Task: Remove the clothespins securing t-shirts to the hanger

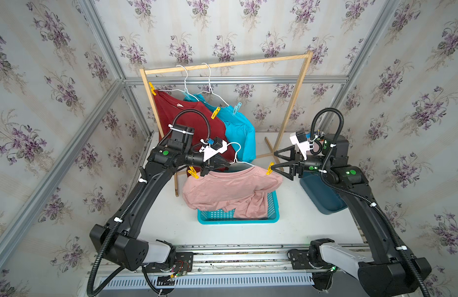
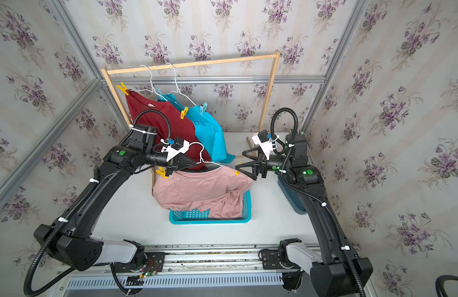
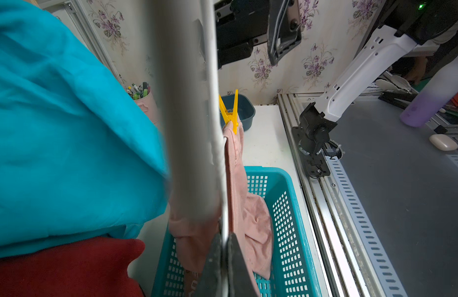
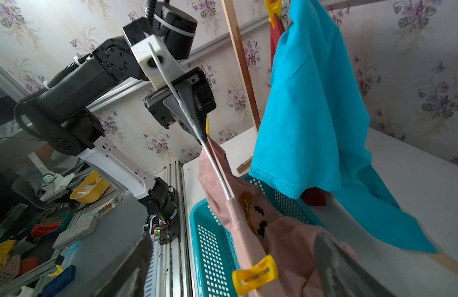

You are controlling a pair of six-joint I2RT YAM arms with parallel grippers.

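Note:
A pink t-shirt hangs from a white hanger, its lower part over a teal basket. One yellow clothespin clips its right shoulder; another yellow clothespin is at the left shoulder. My left gripper is shut on the thin white hanger, which runs between its fingertips. In the right wrist view, the right-hand yellow clothespin lies between the widely spread fingers of my right gripper, touching neither.
Behind, a dark red shirt and a blue shirt hang on a wooden rack, with clothespins on them. Below the pink shirt stands the teal basket. A dark blue bin sits at the right under my right arm.

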